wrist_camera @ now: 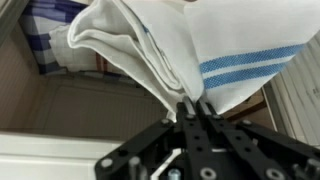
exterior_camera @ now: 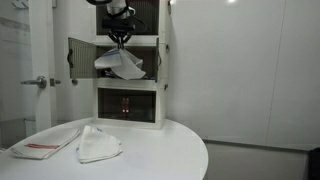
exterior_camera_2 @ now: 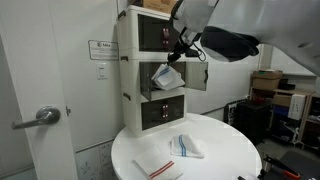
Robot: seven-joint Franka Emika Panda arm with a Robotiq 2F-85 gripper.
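A white towel with blue stripes [wrist_camera: 250,65] fills the upper part of the wrist view, pinched where it gathers at the fingertips. My gripper is shut on this towel. In exterior view 1 the towel [exterior_camera: 124,66] hangs below the gripper [exterior_camera: 120,42], in front of the cabinet's open middle compartment. Exterior view 2 shows the towel [exterior_camera_2: 166,76] at the same compartment's opening. A checkered cloth [wrist_camera: 45,30] lies behind it inside the cabinet, partly hidden.
The white cabinet [exterior_camera: 140,126] stands at the back of the round table [exterior_camera: 165,155], its middle door [exterior_camera: 82,60] swung open to the left. Two folded towels, one red-striped [exterior_camera_2: 157,165] and one white [exterior_camera_2: 186,147], lie on the table. The table's right side is clear.
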